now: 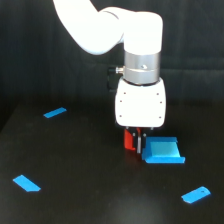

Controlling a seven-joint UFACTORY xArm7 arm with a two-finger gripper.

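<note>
My gripper (137,143) points straight down near the middle of the camera view, low over the dark table. A small red object (129,139) shows at its fingers, partly hidden by them. At this size I cannot tell whether the fingers are closed on it or only beside it. Just to the right lies a blue square (162,151) that looks like a shallow tray, its left edge close to the fingers.
Blue tape strips mark the table: one at the back left (55,112), another at the front left (26,184) and a third at the front right (195,195). The dark surface between them looks clear.
</note>
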